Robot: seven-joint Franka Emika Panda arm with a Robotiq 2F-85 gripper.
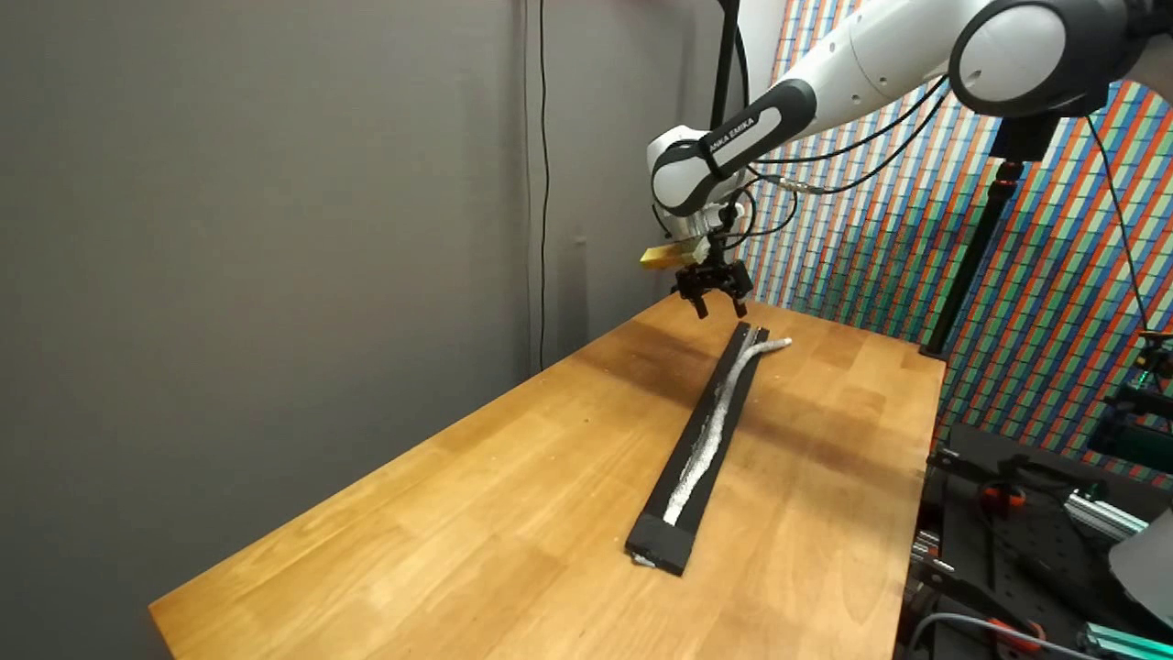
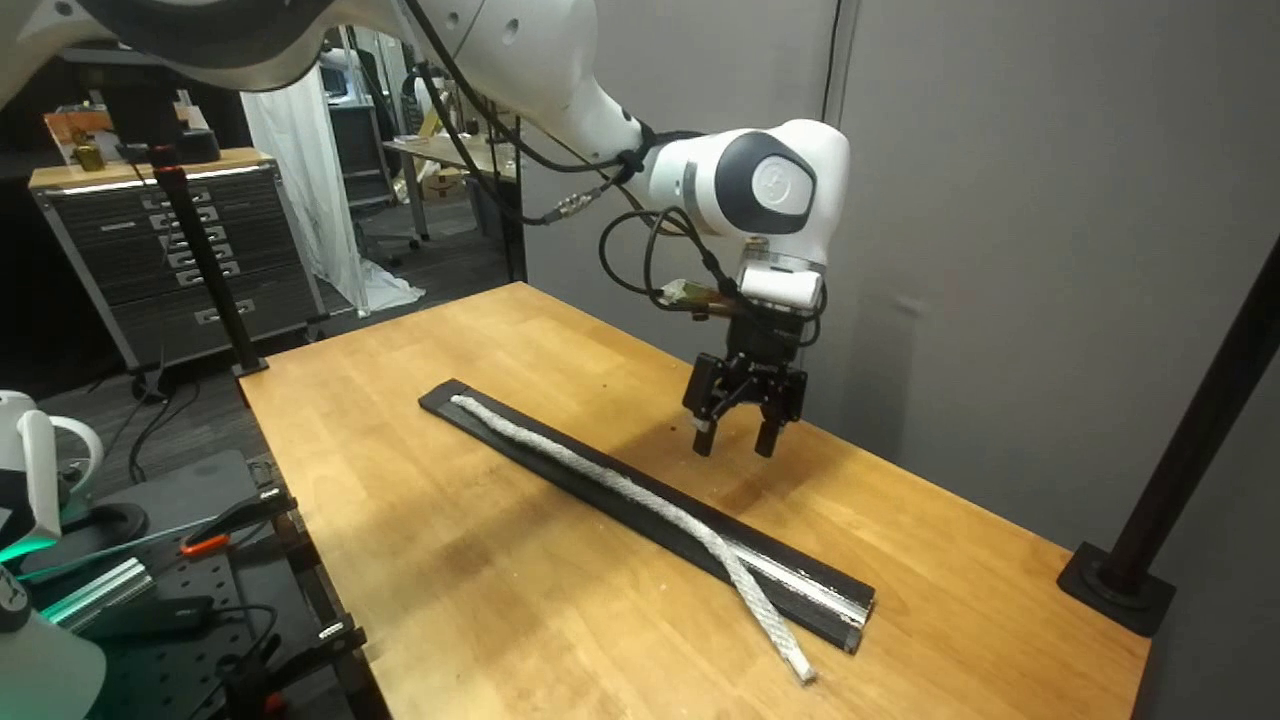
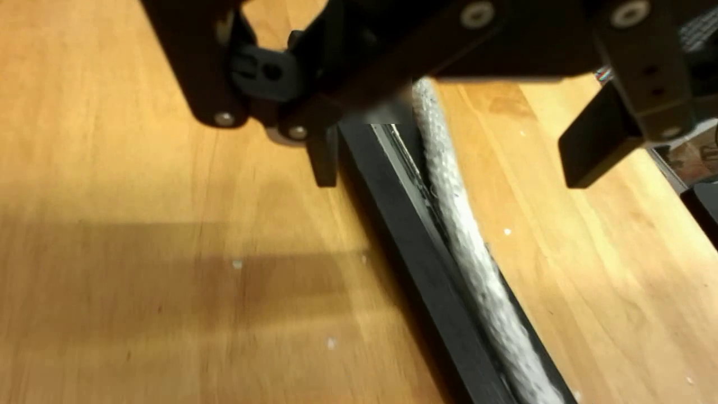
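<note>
A whitish braided rope (image 2: 612, 482) lies along the groove of a long black channel (image 2: 546, 462) on the table. Toward one end the rope leaves the groove, crosses the channel's side and rests its tip on the wood. That stretch of groove shows bare and silvery in exterior view 2. Above the table, near that end, hangs my gripper (image 2: 734, 446), open and empty. In the wrist view the rope (image 3: 464, 222) and channel (image 3: 404, 235) run below the wide gap between the fingers, touching neither.
The wooden table (image 1: 495, 495) is otherwise clear apart from small white crumbs. A grey wall (image 1: 330, 220) borders one long side. A black post (image 2: 1152, 480) stands at a table corner, and a dark equipment cart (image 2: 192, 588) sits along the other side.
</note>
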